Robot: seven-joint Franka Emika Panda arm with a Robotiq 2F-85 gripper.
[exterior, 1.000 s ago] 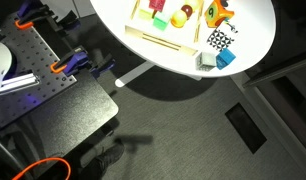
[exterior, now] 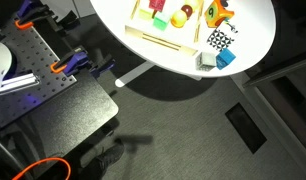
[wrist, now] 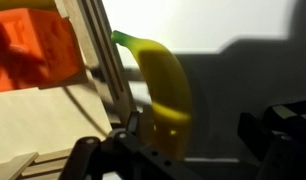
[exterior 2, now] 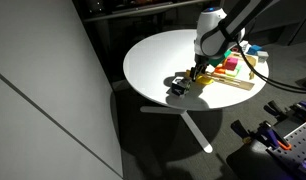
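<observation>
In the wrist view a yellow banana (wrist: 168, 85) with a green tip lies on the white table, outside the wooden tray and close beside its slatted wall (wrist: 100, 60). My gripper stands open. One dark finger (wrist: 118, 158) is low by the tray wall, at the banana's lower end, and the other finger (wrist: 278, 135) is well off to the right over bare table. The banana's lower end runs down between them into shadow; contact cannot be told. From exterior view 2, my gripper (exterior 2: 185, 84) is low at the tray's near left corner.
Inside the tray (wrist: 23, 105) lies an orange block (wrist: 35, 48). Several coloured pieces fill the tray (exterior: 158, 38) in exterior view 1. A blue cube (exterior: 226, 57), a grey cube (exterior: 206, 61) and a checkered piece (exterior: 219, 40) rest outside it. Left table space is clear in exterior view 2.
</observation>
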